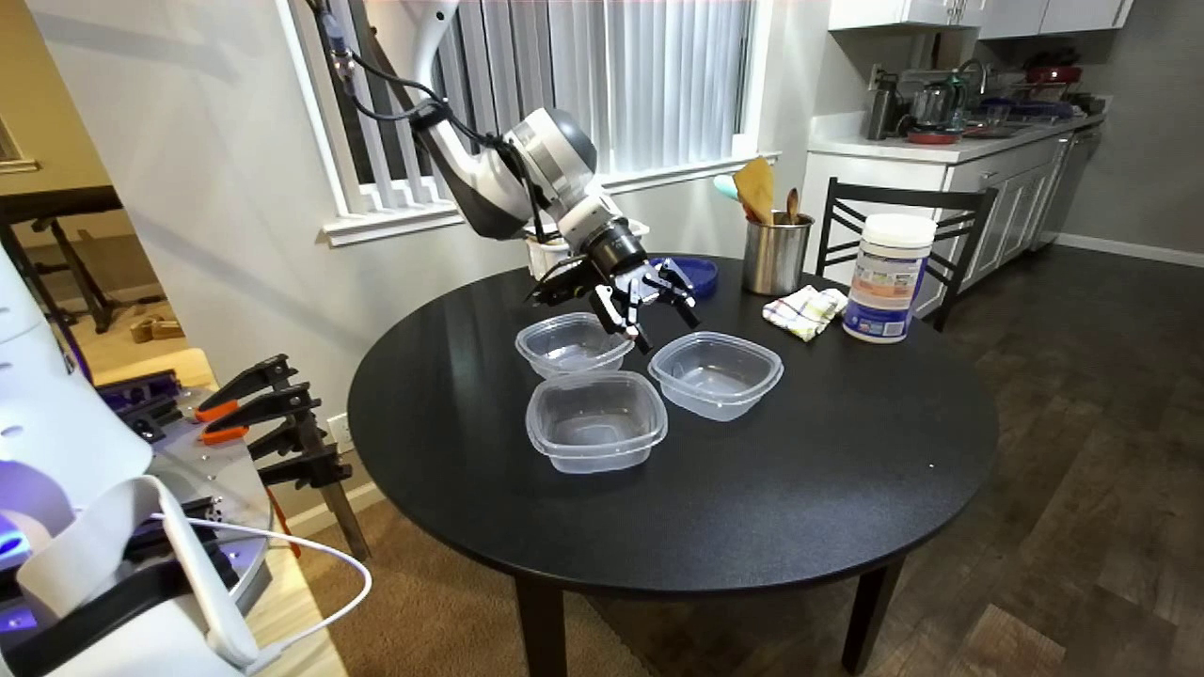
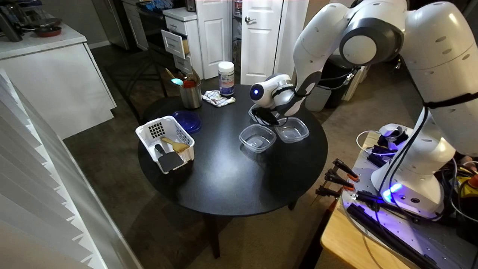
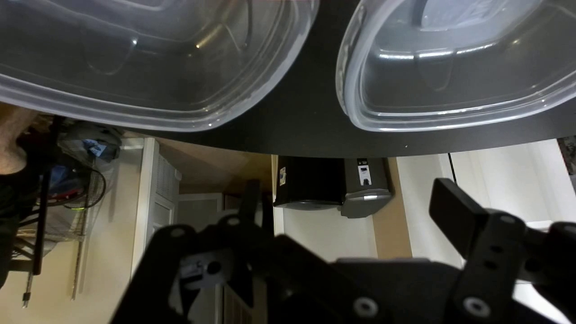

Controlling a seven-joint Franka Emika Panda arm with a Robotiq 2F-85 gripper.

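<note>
Three clear plastic containers stand close together on the round black table: a back-left container, a right container and a front container. All three look empty. My gripper hangs above the gap between the back-left and right ones, tilted, its fingers spread. Parts of two containers fill the top of the wrist view, a left container and a right container. There my open gripper has nothing between its dark fingers. The arm hides it in the second exterior view.
A white basket with a spatula and a wooden spoon stands near the window. Behind are a blue lid, a metal utensil pot, a folded cloth and a wipes tub. The table's near right is clear.
</note>
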